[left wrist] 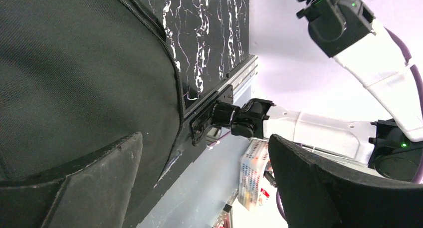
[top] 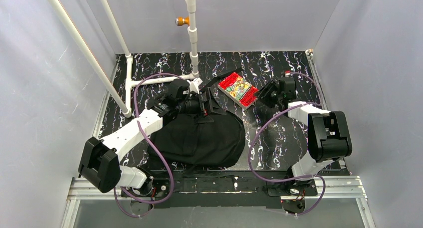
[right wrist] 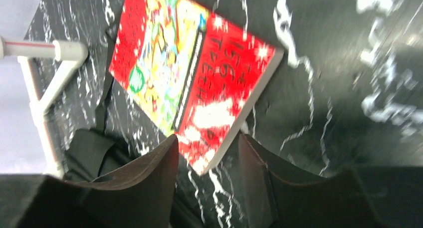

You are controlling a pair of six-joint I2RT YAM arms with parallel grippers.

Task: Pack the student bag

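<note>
A red book with a colourful cover lies flat on the marble table, right of the black bag. My right gripper is raised just beside the book's right end; in the right wrist view its fingertips stand part open with nothing between them, the book beyond. My left gripper hangs over the upper part of the bag, open and empty, with the bag's zipper below it in the left wrist view.
White pipes form a frame at the back left. A black strap lies behind the book. Bare table shows right of the bag.
</note>
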